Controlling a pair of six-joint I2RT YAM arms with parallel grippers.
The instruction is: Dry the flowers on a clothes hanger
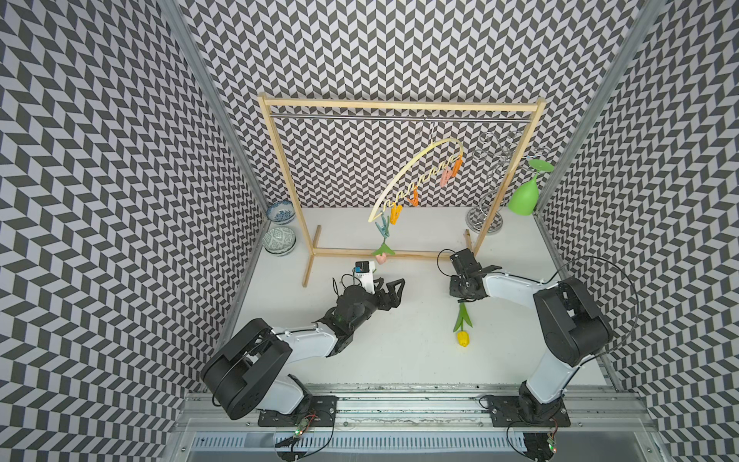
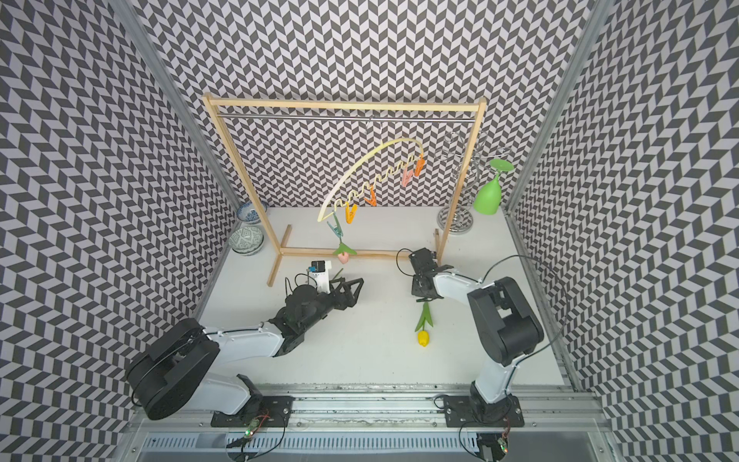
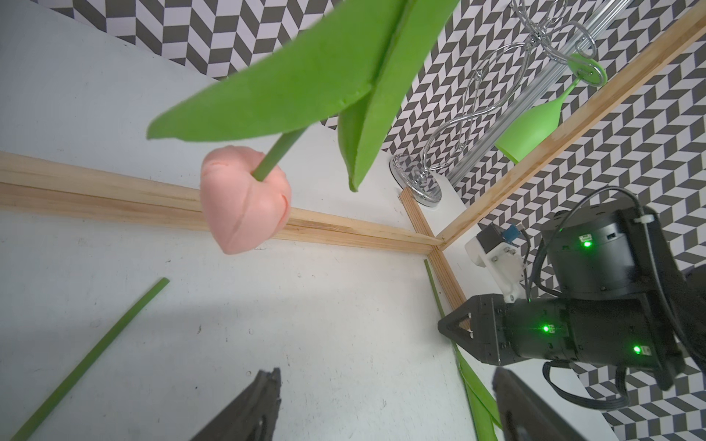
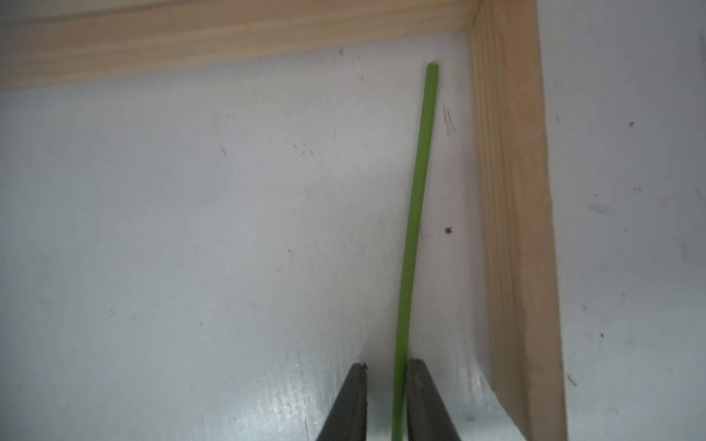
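A yellow tulip [image 1: 462,338] lies on the table, its green stem [image 4: 413,220] pointing toward the rack's right foot. My right gripper is partly open around that stem, which sits close to the right finger, with a gap on the left. A pink tulip [image 3: 242,198] hangs head down from a teal clothespin [image 1: 383,225] at the low end of the tilted yellow hanger [image 1: 415,165]. Below and in front of it, my left gripper [image 1: 395,293] is open and empty. Another green stem [image 3: 95,356] lies on the table near the left gripper; its flower is out of sight.
The wooden rack [image 1: 400,103] spans the back, its lower bar [image 3: 353,231] near both grippers. More clothespins, orange [image 1: 415,197] and yellow [image 1: 395,213], hang on the hanger. Bowls [image 1: 278,240] stand left; a metal stand [image 1: 484,221] with a green cup [image 1: 524,198] stands right.
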